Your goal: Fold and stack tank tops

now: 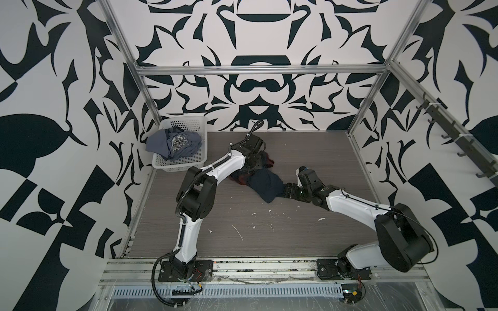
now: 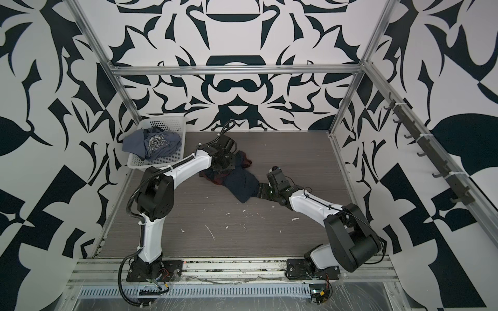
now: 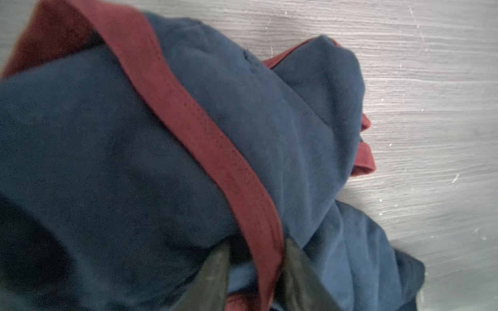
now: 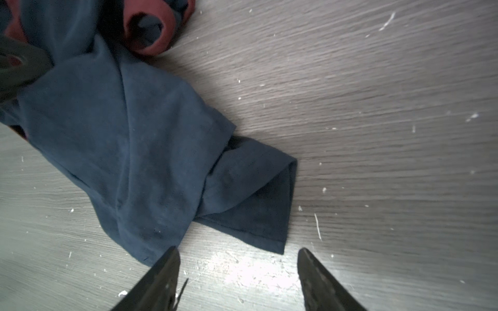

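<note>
A crumpled navy tank top (image 1: 265,184) with red trim (image 3: 186,124) lies in the middle of the table. My left gripper is down in the cloth, fingers part open, one on either side of a strip of red trim; in both top views the arm hides part of the garment. My right gripper is part open at the garment's right end, fingertips just short of the navy hem corner (image 4: 264,223), nothing seen between them.
A white perforated basket (image 1: 176,164) at the back left holds grey-blue clothing (image 1: 173,145). The table (image 2: 290,150) is clear at back right and in front, apart from small white scraps. Patterned walls enclose the space.
</note>
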